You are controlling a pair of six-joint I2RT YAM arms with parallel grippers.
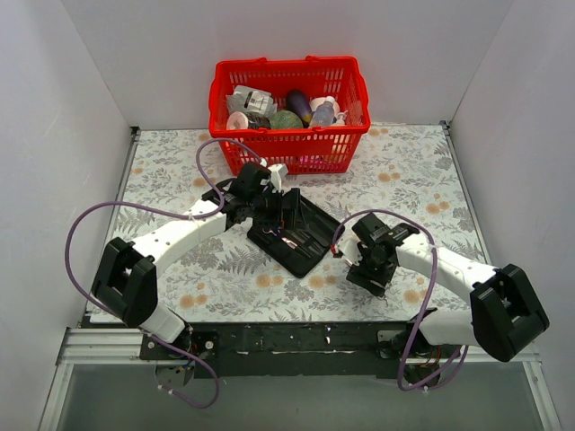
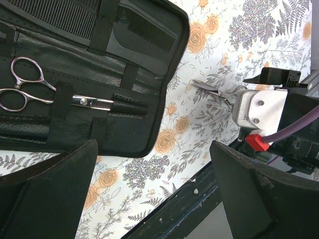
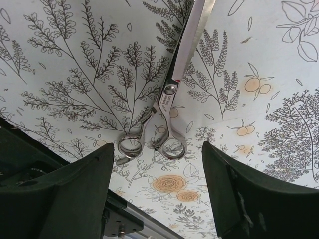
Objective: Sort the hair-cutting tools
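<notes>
A black zip case [image 1: 301, 260] lies open mid-table, holding combs [image 2: 65, 20] and thinning scissors [image 2: 89, 102] in loops. My left gripper [image 1: 283, 206] hangs open over it; both fingers show in the left wrist view with nothing between. Separate silver scissors [image 3: 172, 92] lie loose on the patterned cloth beneath my right gripper [image 1: 368, 280], which is open, its fingers either side of the handle rings in the right wrist view.
A red basket [image 1: 287, 72] of assorted items stands at the back. The table's front edge [image 1: 278, 328] runs close below my right gripper. The cloth at left and back right is clear.
</notes>
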